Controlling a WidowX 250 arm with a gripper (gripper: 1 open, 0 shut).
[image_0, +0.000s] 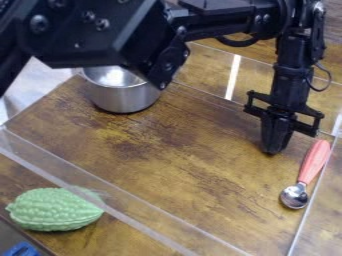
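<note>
My gripper (274, 145) is low over the wooden board at the right, its fingers shut with nothing visible between them. Below and to the right of it lies a scoop with a red handle (315, 160) and a round metal head (293, 197), apart from the fingertips. A steel pot (123, 95) stands at the back left, partly hidden behind the arm. A pale green bumpy vegetable toy (54, 210) lies at the front left.
The middle of the wooden surface (160, 170) is clear. A blue object (14, 245) shows at the bottom left corner. Translucent strips border the board.
</note>
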